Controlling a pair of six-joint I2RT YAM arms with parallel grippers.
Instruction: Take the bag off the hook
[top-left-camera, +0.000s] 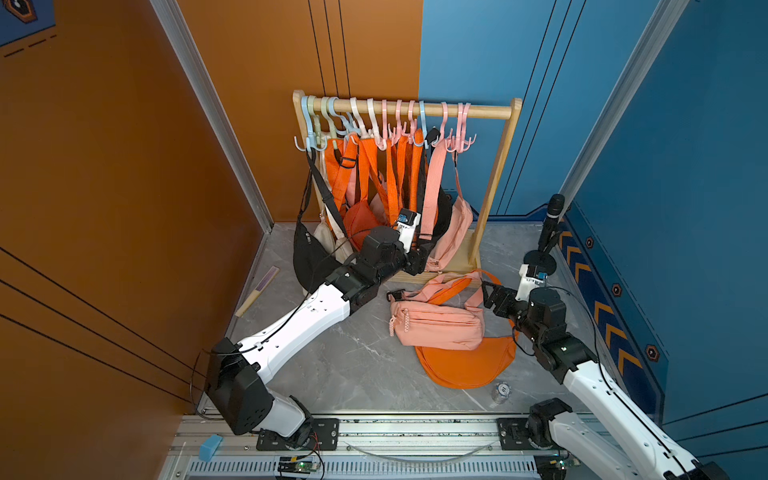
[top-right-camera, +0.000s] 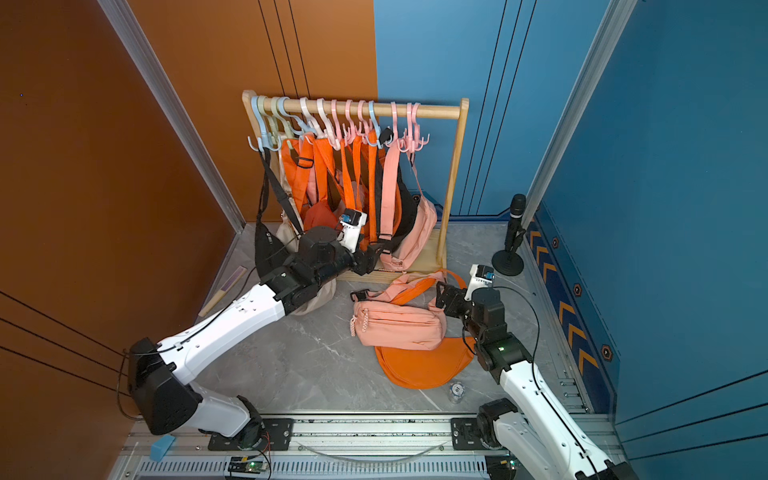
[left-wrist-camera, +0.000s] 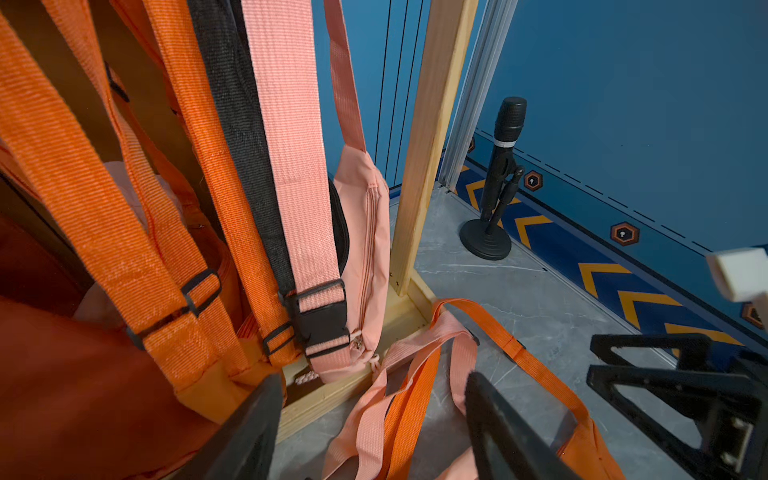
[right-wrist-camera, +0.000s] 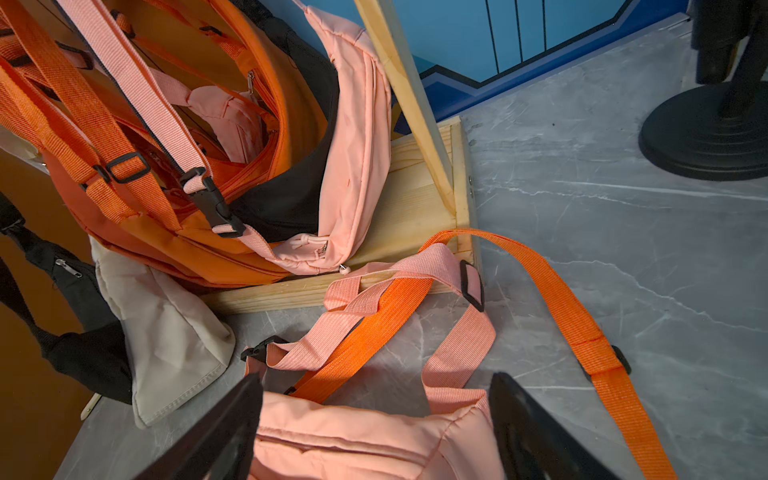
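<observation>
Bags in orange, pink, black and cream hang by straps from plastic hooks on a wooden rack. My left gripper is raised before the hanging straps, facing the pink strap and orange strap, its fingers apart with nothing visible between them. A pink waist bag lies on the floor over an orange bag, straps trailing to the rack's base. My right gripper is open above the right side of the pink waist bag.
A black microphone on a stand stands right of the rack. A small round object lies at the front right, and a long thin item at the left. The grey floor is clear at front left.
</observation>
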